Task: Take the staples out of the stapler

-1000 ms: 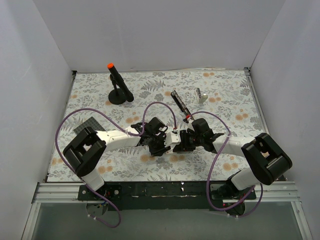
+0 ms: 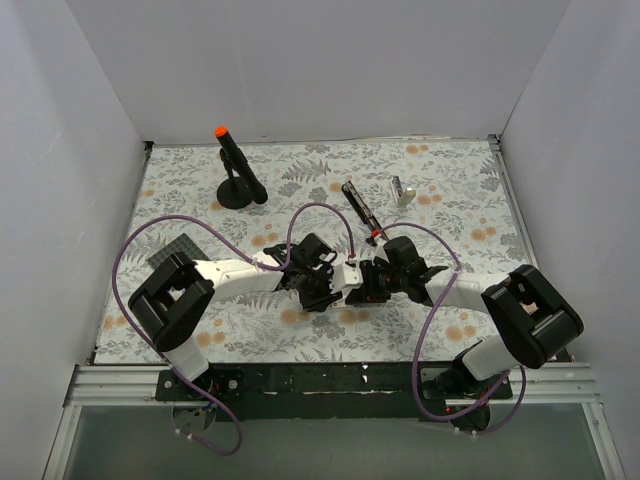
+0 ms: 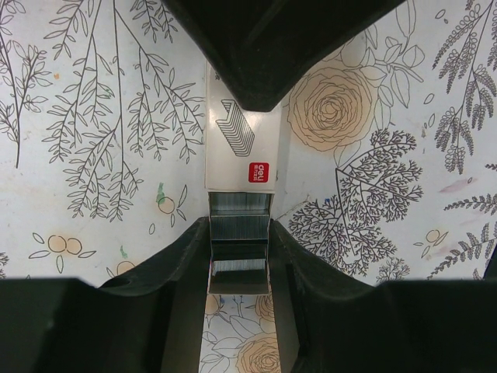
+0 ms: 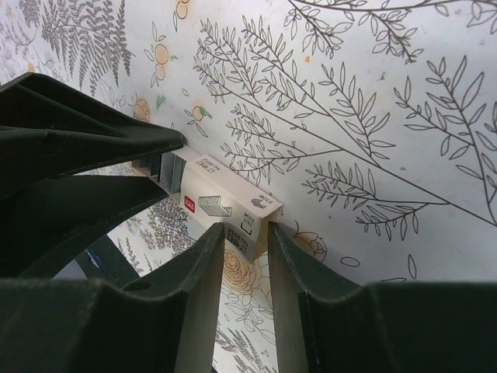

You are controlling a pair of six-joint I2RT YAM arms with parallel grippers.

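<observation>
A white staple box (image 3: 242, 148) with a red label and metal staple strips (image 3: 239, 225) at one end is held just above the floral mat in the middle. My left gripper is shut on the staple end. My right gripper is at the box's other end, its fingers part open around the carton's end flap. In the top view both grippers meet over the box and mostly hide it. An open stapler (image 2: 362, 208) lies behind them.
A small white object (image 2: 400, 192) lies behind right. A black stand with an orange-tipped cylinder (image 2: 245, 175) stands back left, and a grey pad (image 2: 178, 255) lies at left. The back middle of the mat is otherwise clear.
</observation>
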